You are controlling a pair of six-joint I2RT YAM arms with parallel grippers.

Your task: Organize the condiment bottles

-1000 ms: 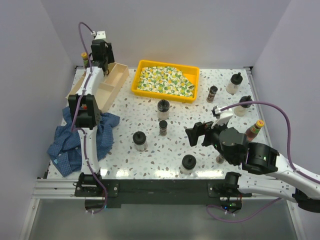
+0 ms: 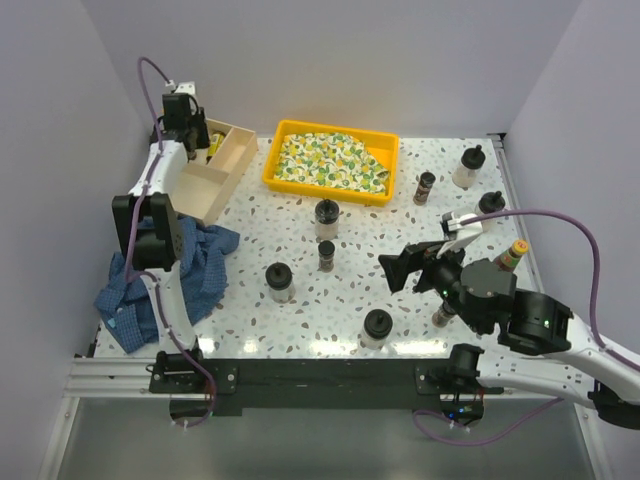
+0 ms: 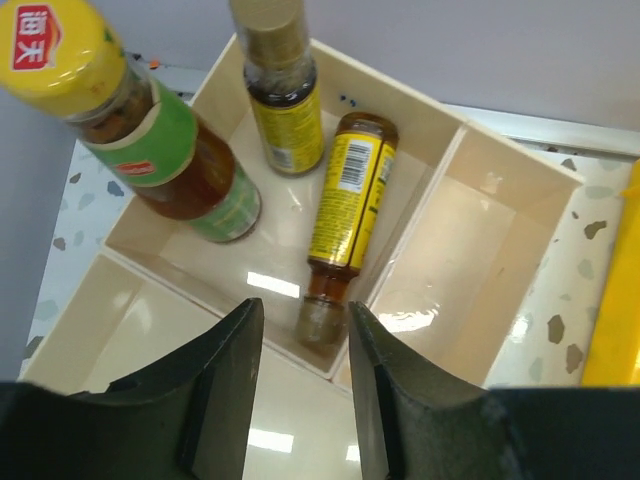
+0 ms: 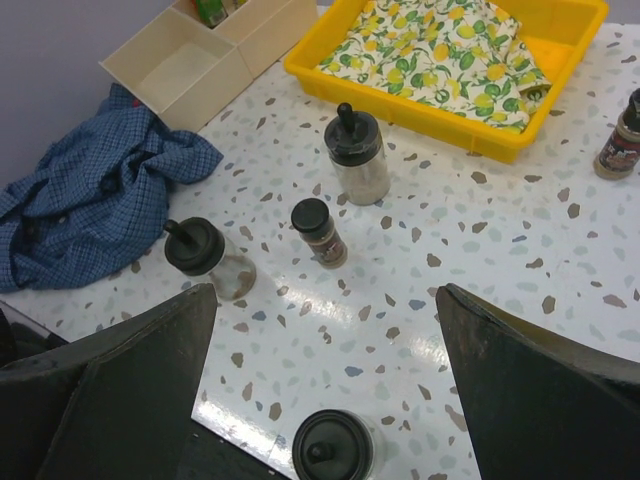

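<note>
My left gripper hangs over the cream divided box (image 3: 500, 240) at the top left, its fingers apart with no bottle held between them. In that box a green-labelled bottle (image 3: 160, 150) and a yellow-labelled bottle (image 3: 285, 125) stand upright, and another yellow-labelled bottle (image 3: 350, 200) lies on its side below the fingers. My right gripper stands open over the right part of the table. Glass jars (image 2: 279, 285) (image 4: 355, 165), small spice shakers (image 4: 320, 230) and a yellow-capped bottle (image 2: 508, 258) are spread across the table.
A yellow tray (image 2: 380, 195) with a lemon-print cloth sits at the back centre. A crumpled blue cloth (image 2: 160, 290) lies in front of the cream box. The table's middle has free room between the jars.
My left gripper has moved a little left and toward the front over the box. The right arm has shifted slightly to the right.
</note>
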